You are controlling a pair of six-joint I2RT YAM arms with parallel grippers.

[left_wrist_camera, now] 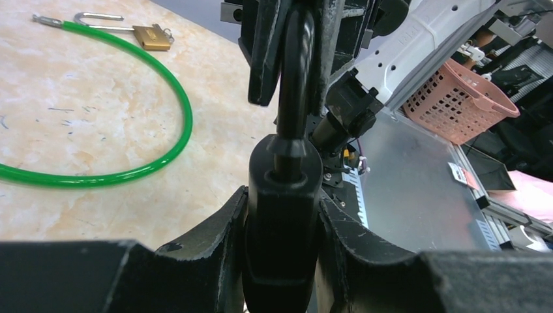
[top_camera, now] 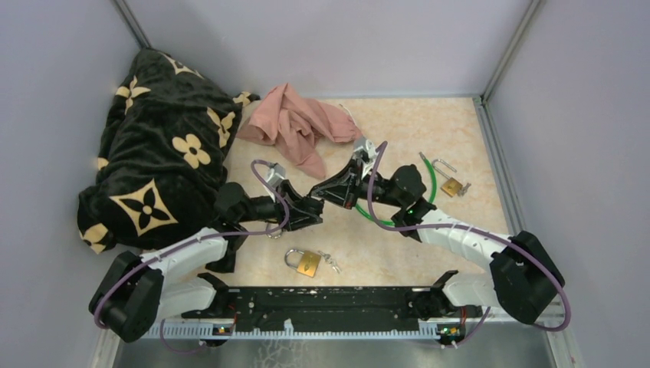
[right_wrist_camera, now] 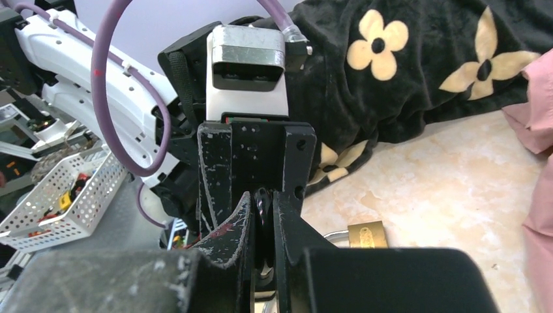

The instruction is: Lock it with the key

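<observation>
My left gripper (top_camera: 306, 205) and right gripper (top_camera: 320, 192) meet above the mat's centre. In the left wrist view the left is shut on a black lock body (left_wrist_camera: 282, 228), with a thick black shackle (left_wrist_camera: 293, 85) rising from it into the shut right gripper's fingers. The right wrist view shows something dark and narrow between those fingertips; whether a key is there I cannot tell. A brass padlock (top_camera: 308, 263) lies below on the mat with small keys (top_camera: 331, 261) beside it.
A green cable loop (top_camera: 431, 176) and another brass padlock (top_camera: 452, 186) lie at the right. A pink cloth (top_camera: 295, 126) is at the back, a dark patterned cushion (top_camera: 161, 138) fills the left.
</observation>
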